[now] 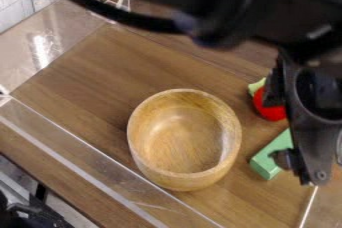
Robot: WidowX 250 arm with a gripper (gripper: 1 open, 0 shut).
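My dark gripper (301, 132) reaches in from the top right, its fingers standing open over the right side of the table, above a green block (267, 162) that it partly covers. A round red object (267, 104) lies behind it, partly hidden, with a light green item (257, 86) just beyond. A wooden bowl (185, 140) stands empty in the lower middle, left of the green block. What is between the fingertips, if anything, is hard to see.
The wooden table (87, 87) is clear to the left of the bowl. Clear plastic walls (94, 167) edge it at the front and left. The arm hides much of the back.
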